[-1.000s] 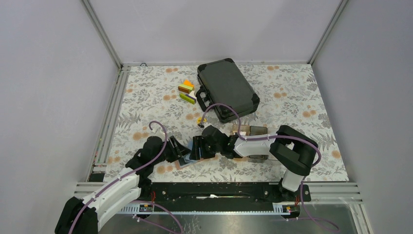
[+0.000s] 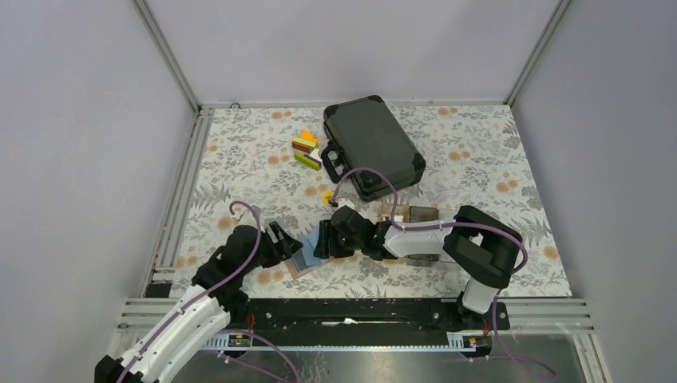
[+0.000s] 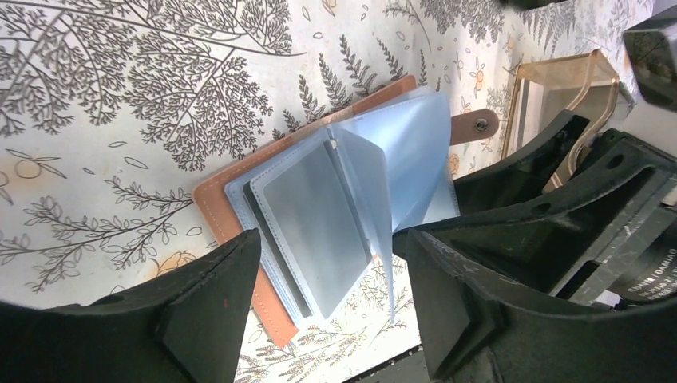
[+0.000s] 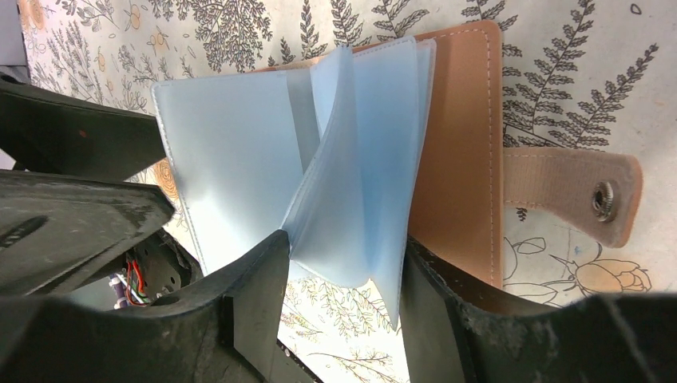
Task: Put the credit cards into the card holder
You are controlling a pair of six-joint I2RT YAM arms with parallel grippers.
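Observation:
The card holder has a tan cover point(image 4: 455, 144) and bluish clear sleeves point(image 3: 311, 223), and lies spread on the table between my two grippers. My left gripper point(image 2: 286, 241) stands at its left side; in the left wrist view its fingers point(image 3: 215, 275) are wide apart above the sleeves, with nothing gripped. My right gripper is over the other side, its fingers part open. Raised sleeve leaves point(image 4: 335, 199) stand between those fingers, one touching or very close to the left fingertip. Whether any card sits inside the sleeves I cannot tell.
Small coloured items point(image 2: 306, 152) lie by a dark case point(image 2: 375, 144) at the back. Boxes point(image 2: 423, 214) stand partly under the right arm. A snap strap point(image 4: 579, 187) sticks out from the cover. The table's back left is free.
My left gripper has drawn back a little to the left and opened wider, baring more of the holder. The right gripper has barely moved.

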